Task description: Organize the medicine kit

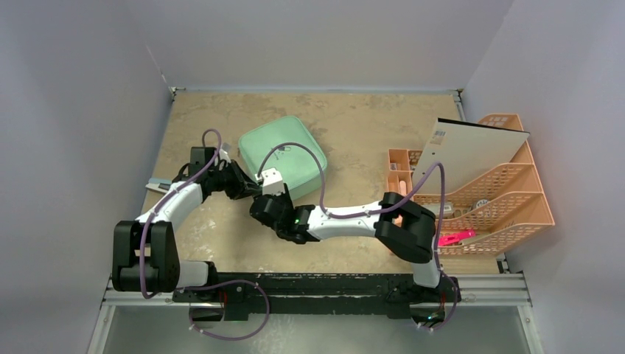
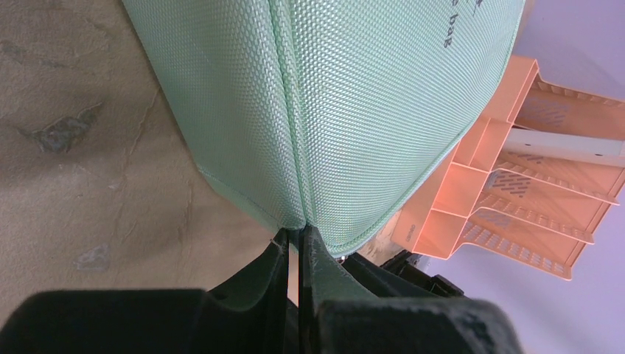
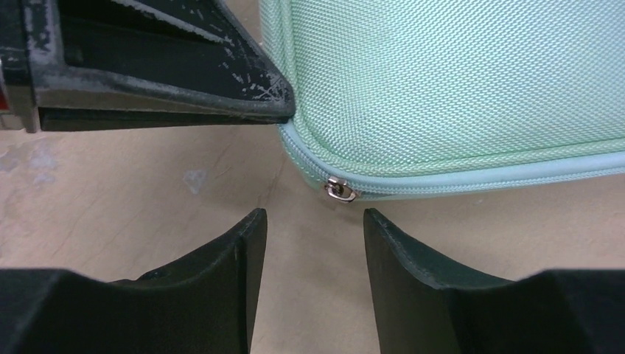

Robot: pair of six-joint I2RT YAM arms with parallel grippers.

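Observation:
A mint-green zippered kit bag (image 1: 282,147) lies tilted on the left-middle of the table. My left gripper is shut on its corner edge, as the left wrist view shows. In the right wrist view the left gripper's fingertip presses at that edge, and a small metal zipper pull (image 3: 340,190) hangs just below it. My right gripper stands open just short of the zipper pull, nothing between its fingers. From above, both grippers meet at the bag's near edge, partly hiding each other.
An orange organizer (image 1: 516,214) with compartments and a white board (image 1: 464,155) on it fills the right side. A white object (image 1: 155,184) lies at the far left. The table (image 1: 354,118) is clear behind and in front of the bag.

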